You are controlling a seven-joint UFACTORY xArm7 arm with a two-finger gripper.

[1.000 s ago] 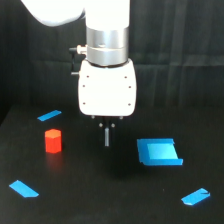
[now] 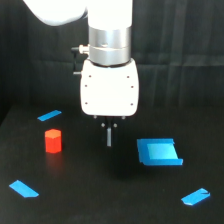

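Note:
Over the middle of the dark table hangs my gripper (image 2: 109, 140), pointing down beneath the white hand. Only a narrow grey finger shape shows at its lower end, so its opening cannot be judged. To its left, apart from it, a red block (image 2: 53, 141) stands upright on the table. On the right lies a blue square tray (image 2: 161, 151) with a lighter blue middle and nothing visible in it.
Blue strips mark the table: one at far left (image 2: 49, 115), one at near left (image 2: 23, 188) and one at near right (image 2: 195, 197). The dark table (image 2: 110, 195) is bare between them.
The arm has shifted very slightly to the right. The red block and the blue tray have not moved.

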